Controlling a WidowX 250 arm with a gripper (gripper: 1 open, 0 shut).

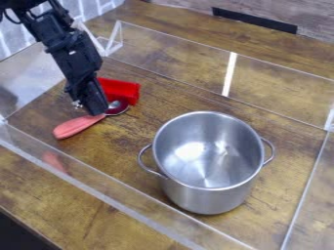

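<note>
My black gripper [92,104] is at the left, low over a spoon with a pink-red handle [73,127] and a metal bowl end [116,106]. Its fingers look shut; whether they touch the spoon is hard to tell. A red block-like object [121,90] lies just behind the gripper, partly hidden by it. A large steel pot [208,158] with two side handles stands on the wooden table to the right.
Clear low walls [46,156] border the work area on the wooden table [156,220]. A white tape strip [229,74] lies at the back right. The middle behind the pot is clear.
</note>
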